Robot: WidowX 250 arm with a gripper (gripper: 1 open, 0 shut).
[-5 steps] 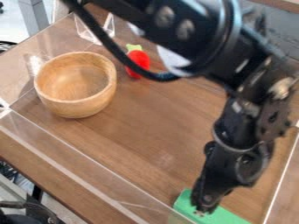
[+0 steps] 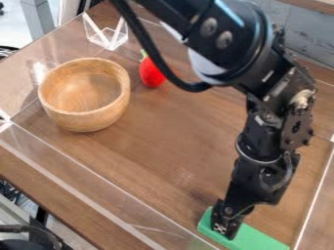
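My black gripper (image 2: 229,217) points down at the lower right, low over a green rectangular board (image 2: 263,243), its fingertips at or just above the board's left part. Whether anything lies between the fingers is hidden by the dark gripper body. A round wooden bowl (image 2: 81,109) sits on the left. A red object (image 2: 151,74), possibly a toy strawberry or pepper, lies to the right of the bowl, partly hidden by the arm's cable.
Clear plastic edging runs along the left and right sides of the wooden table (image 2: 156,166). A clear plastic stand (image 2: 107,31) is at the back left. The middle of the table is clear.
The arm has shifted slightly, its gripper staying low at the green board. The bowl and red object have not moved.
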